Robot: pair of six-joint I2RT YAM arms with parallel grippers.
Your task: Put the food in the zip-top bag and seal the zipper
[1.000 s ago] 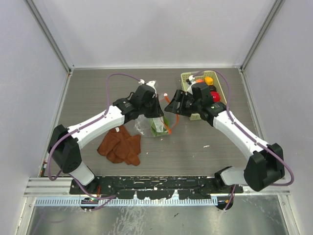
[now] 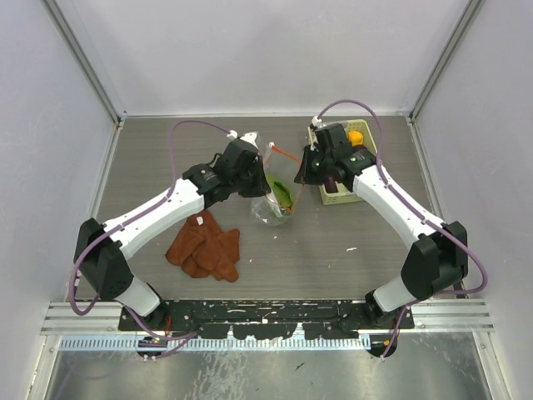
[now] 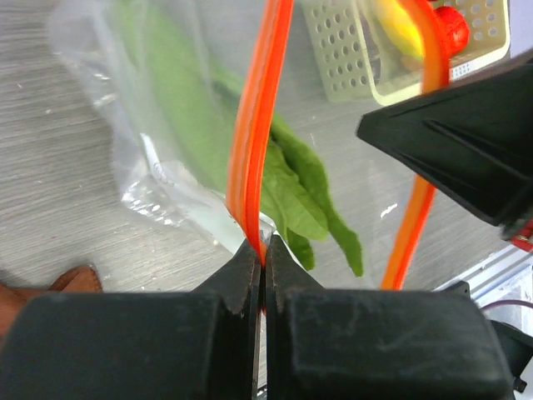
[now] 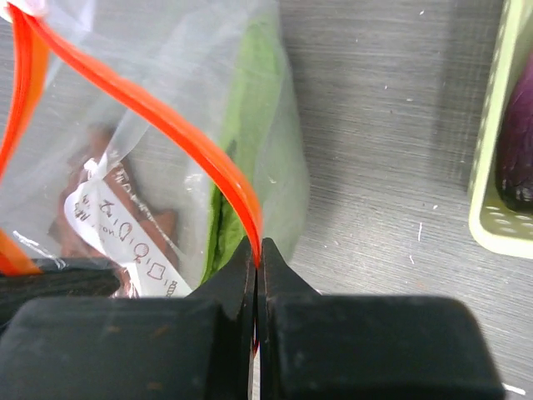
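Note:
The clear zip bag (image 2: 271,212) with its orange zipper stands between my grippers, green leafy vegetables (image 3: 304,200) inside and a white printed label (image 4: 112,225) visible. My left gripper is shut on one orange zipper edge of the bag, seen from close in the left wrist view. My right gripper is shut on the other orange zipper edge. The bag's mouth is spread between them. In the top view the grippers' tips are partly hidden by the arms.
A cream basket (image 2: 333,198) with assorted food, including a yellow piece (image 2: 355,137) and a dark purple one (image 4: 516,142), sits at the back right. A brown cloth (image 2: 204,246) lies at front left. The front middle of the table is clear.
My right gripper has come over to the bag's edge and shut on it, its arm shifting toward the back. My left gripper has moved slightly left, and the bag's mouth looks wider.

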